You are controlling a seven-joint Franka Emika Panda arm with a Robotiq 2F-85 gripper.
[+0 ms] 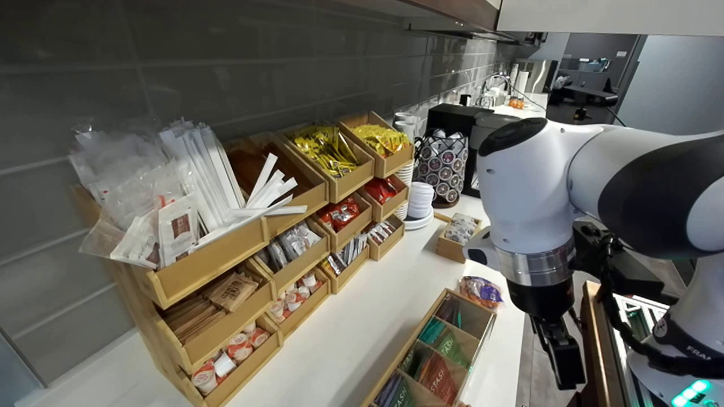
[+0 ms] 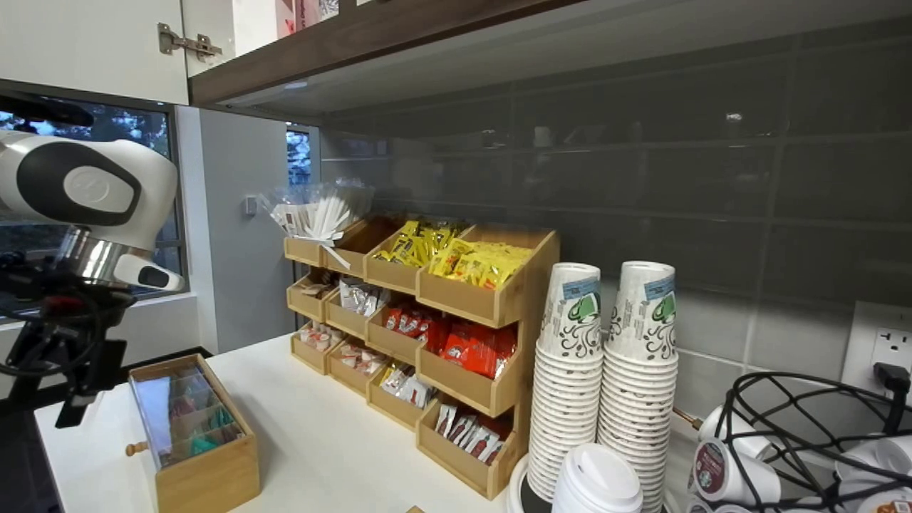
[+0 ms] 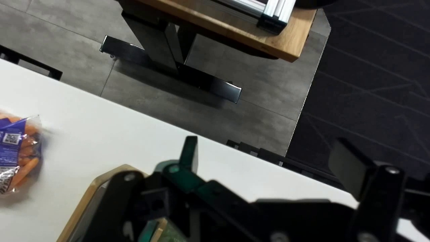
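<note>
My gripper is open, its two fingers wide apart and nothing between them. In the first exterior view, the gripper point(image 1: 567, 369) hangs pointing down, to the right of the counter's edge. A wooden tea box point(image 1: 411, 339) with divided compartments of tea packets lies on the counter to its left. The second exterior view shows the box's wooden side point(image 2: 209, 479) and a small knob point(image 2: 137, 448) on its far-left side. In the wrist view, part of the box rim point(image 3: 82, 201) shows behind the left finger.
A bag of carrots point(image 3: 18, 155) lies on the white counter point(image 1: 326, 339) by the tea box. Tiered wooden bins point(image 2: 462, 389) stand along the wall, with stacked paper cups point(image 2: 566, 393) beside them. A wooden-topped table point(image 3: 298, 48) stands across a floor gap from the counter.
</note>
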